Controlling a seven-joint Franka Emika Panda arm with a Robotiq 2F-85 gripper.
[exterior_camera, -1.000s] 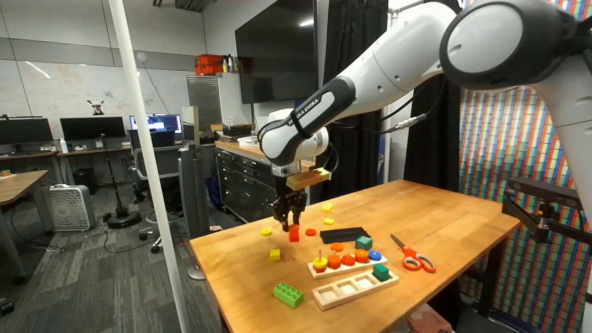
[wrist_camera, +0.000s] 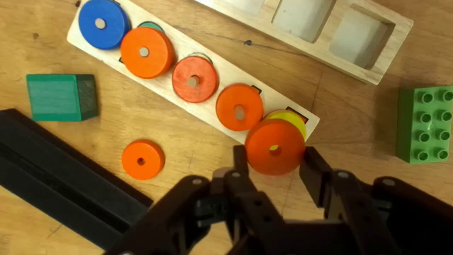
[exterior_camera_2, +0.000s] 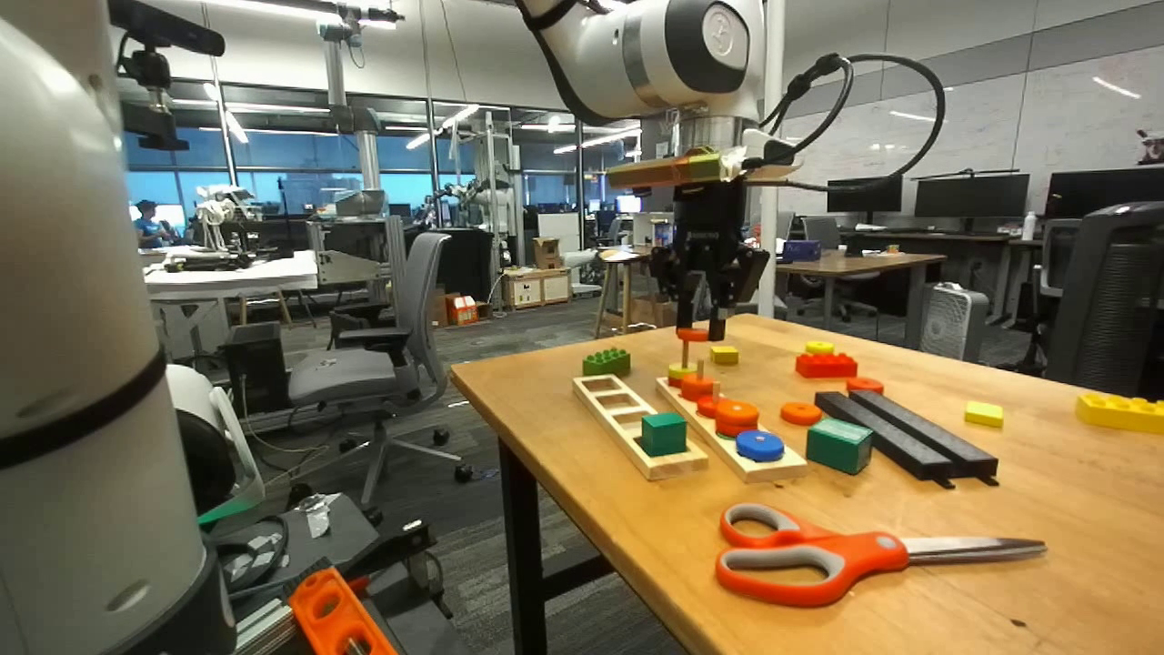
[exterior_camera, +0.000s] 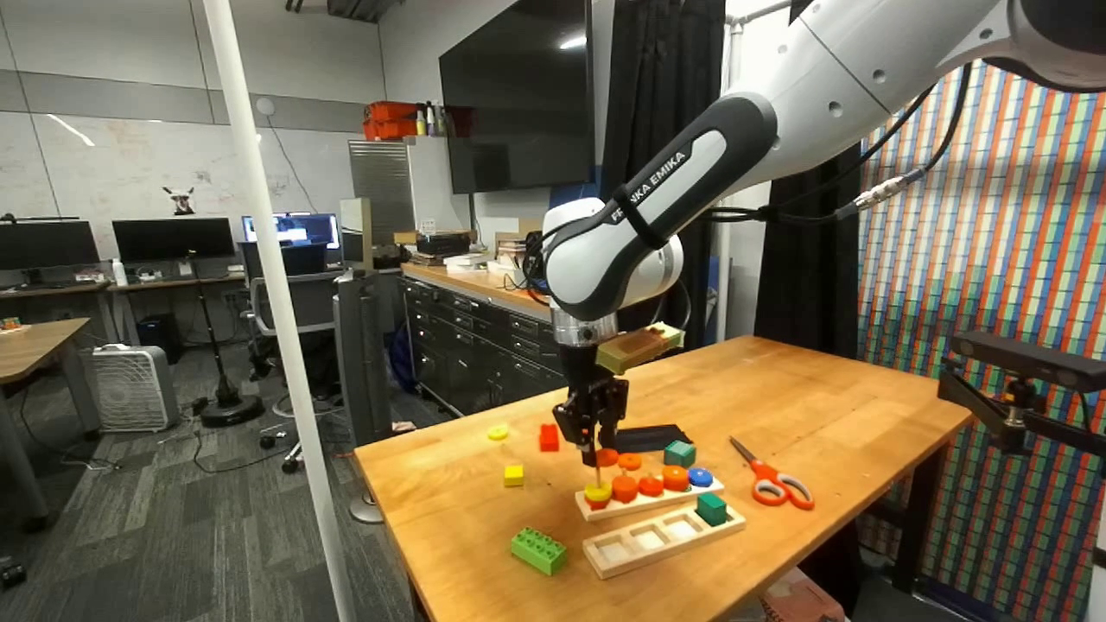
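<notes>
In the wrist view my gripper is shut on an orange disc [wrist_camera: 278, 138], one finger on each side of it. Yellow shows through the disc's hole. The pegboard [wrist_camera: 167, 87] lies below, and the held disc partly covers a yellow disc [wrist_camera: 288, 117] at its end. Exterior view 2 shows the held disc [exterior_camera_2: 693, 334] close to the top of the peg above the yellow disc [exterior_camera_2: 681, 372]; whether they touch I cannot tell. Other pegs carry orange discs [wrist_camera: 239, 107], a red disc [wrist_camera: 195, 79] and a blue disc [wrist_camera: 104, 23].
A loose orange disc [wrist_camera: 143, 159] and a green block [wrist_camera: 53, 97] lie beside the board, near a black bar [wrist_camera: 63, 182]. Across from them are a wooden tray [wrist_camera: 293, 46] and a green brick [wrist_camera: 424, 123]. Scissors [exterior_camera_2: 835, 568] rest near the table edge.
My arm has moved from beside the red brick toward the camera and right, to over the pegboard's yellow-disc end. The objects resting on the table look unmoved.
</notes>
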